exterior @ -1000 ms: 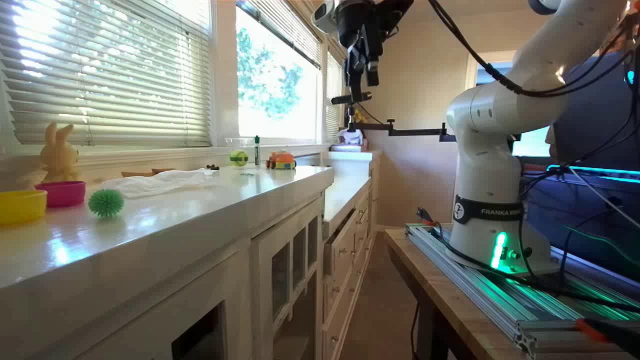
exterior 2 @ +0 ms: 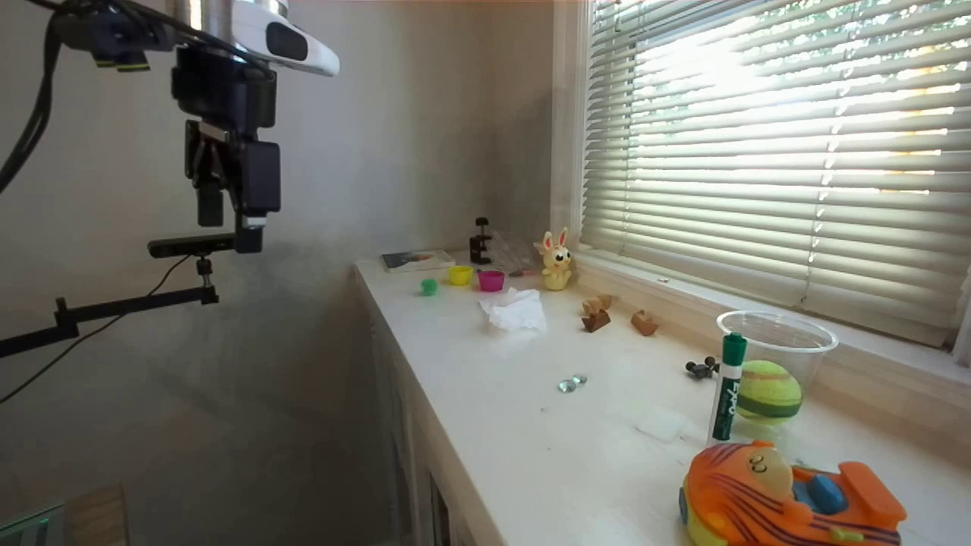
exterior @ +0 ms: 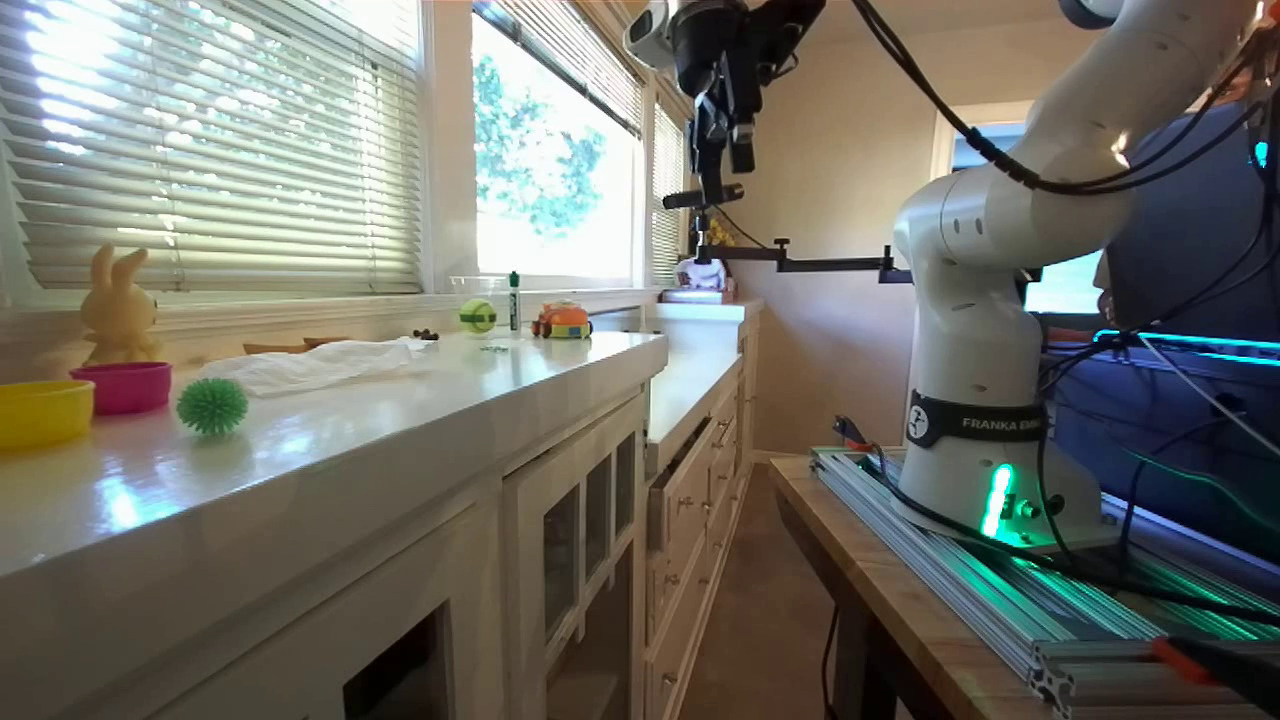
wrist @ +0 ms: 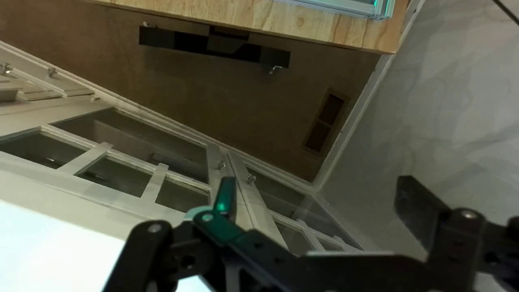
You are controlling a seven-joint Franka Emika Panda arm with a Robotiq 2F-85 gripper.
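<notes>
My gripper stands open in the wrist view, its two dark fingers wide apart with only floor, cabinet fronts and wall behind the gap. In exterior view 2 the gripper [exterior 2: 232, 232] hangs in the air left of the counter [exterior 2: 455, 382], touching none of the objects there. On that counter are a green spiky ball [exterior: 212, 407], a pink cup [exterior: 130, 388], a yellow cup [exterior: 43, 414], a white cloth [exterior 2: 516, 310], an upright green marker [exterior 2: 728, 391], an orange toy car [exterior 2: 783, 500] and a clear cup [exterior 2: 792, 332] with a tennis ball [exterior 2: 769, 391].
A rabbit figure [exterior 2: 556, 262], brown wooden pieces [exterior 2: 596, 318], clear glass pieces [exterior 2: 571, 384] and a black clamp [exterior 2: 479, 241] also stand or lie on the counter. A camera arm [exterior: 828, 264] extends below the gripper in exterior view 1. The counter's front middle is clear.
</notes>
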